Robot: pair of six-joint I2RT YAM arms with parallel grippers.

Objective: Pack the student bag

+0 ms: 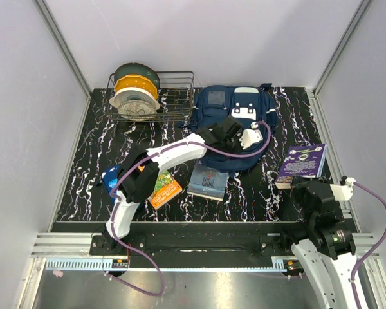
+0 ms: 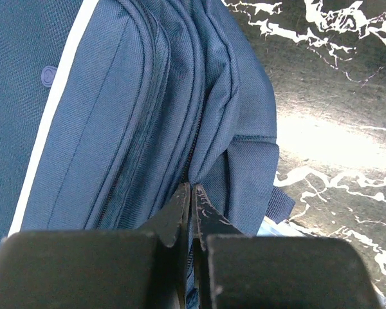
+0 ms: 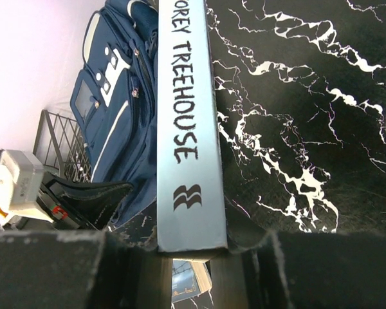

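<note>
The navy backpack [image 1: 209, 119] lies on the dark marbled counter against the back wall. At its right-hand edge in the left wrist view, my left gripper is shut on a fold of the bag's fabric [image 2: 212, 151], beside a zipper line. A purple book [image 1: 302, 161] is at the right; my right gripper is shut on it, its pale "Treehouse" spine [image 3: 190, 122] facing the right wrist camera. Flat on the counter in front of the bag rests a blue-grey book [image 1: 208, 181]. An orange-green book [image 1: 165, 191] lies left of that, partly under the left arm.
A wire dish rack [image 1: 174, 96] with several dishes stands at the back left. Something blue [image 1: 110, 178] shows beside the left arm, mostly covered by it. Bare counter [image 1: 257, 193] lies between the blue-grey book and the right arm.
</note>
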